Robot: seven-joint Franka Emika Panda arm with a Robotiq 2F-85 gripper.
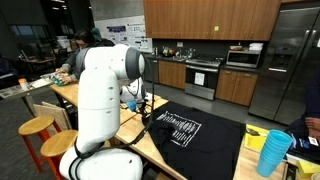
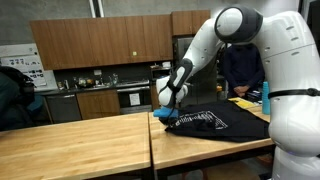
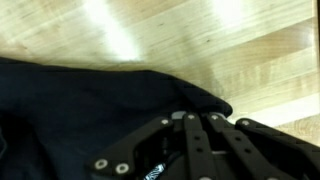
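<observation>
A black cloth [image 1: 195, 138] with white print lies spread over the wooden table, its left part rumpled. My gripper is shut at one corner of the cloth [image 3: 90, 100] in the wrist view; the fabric bunches up at the fingertips and appears pinched there. In exterior view 2 the gripper [image 2: 166, 119] is low over the table, at the near left end of the cloth [image 2: 215, 120]. Exterior view 1 shows the gripper [image 1: 140, 108] left of the cloth's main spread, small and partly hard to make out.
A blue cup [image 1: 273, 153] stands at the right of the table. Bare wooden tabletop [image 2: 75, 143] stretches wide to the left in exterior view 2. Stools [image 1: 38, 124] stand beside the table, and a person [image 2: 241, 62] is behind it.
</observation>
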